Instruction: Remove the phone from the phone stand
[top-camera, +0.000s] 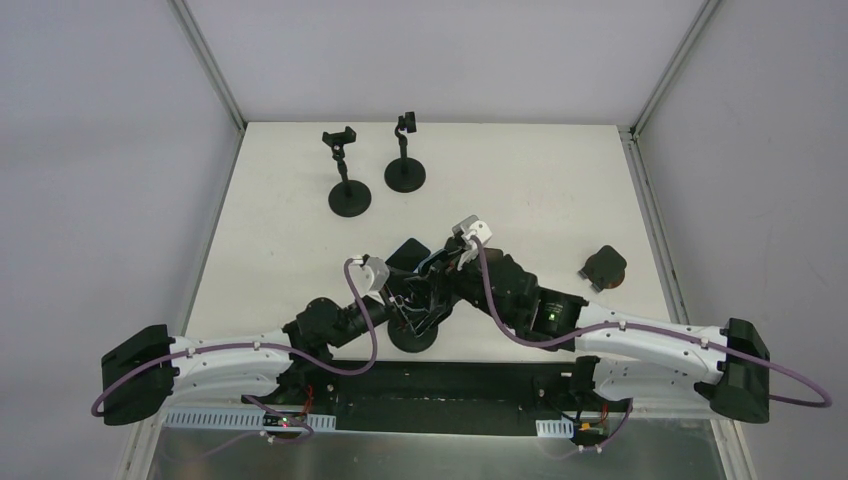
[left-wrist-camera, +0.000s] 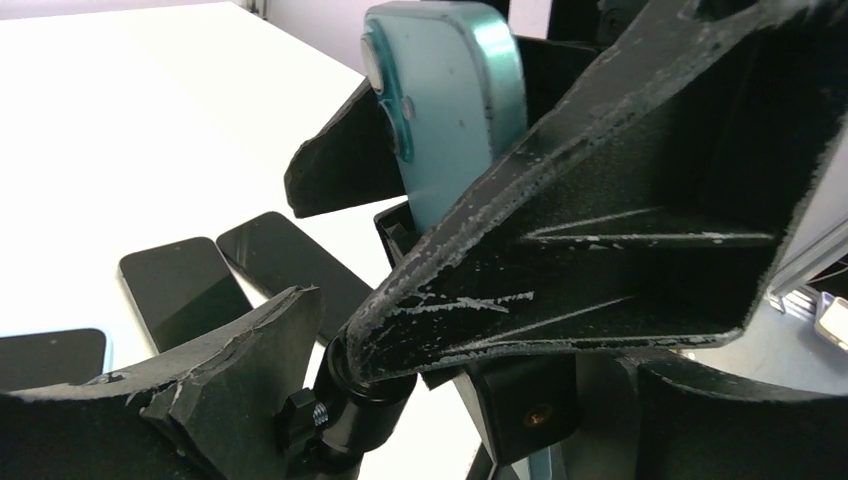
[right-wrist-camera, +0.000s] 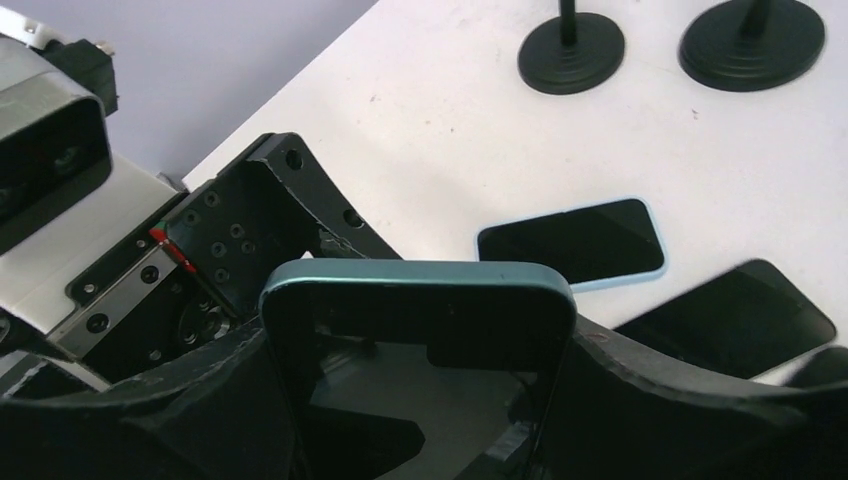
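A teal phone stands upright, gripped by my right gripper, whose fingers close on its sides; in the right wrist view its dark screen fills the lower middle. Below it, in the left wrist view, is the phone stand's black post (left-wrist-camera: 360, 400). My left gripper (top-camera: 395, 285) is low at the stand, beside the post, part open; whether anything is between its fingers is hard to see. In the top view both grippers crowd over the stand's base (top-camera: 412, 340) and hide much of the phone.
Several dark phones lie flat on the white table, among them a blue-edged phone (right-wrist-camera: 570, 240). Two empty stands (top-camera: 349, 198) (top-camera: 405, 175) stand at the back left, another dark stand (top-camera: 604, 266) at the right. The back right of the table is clear.
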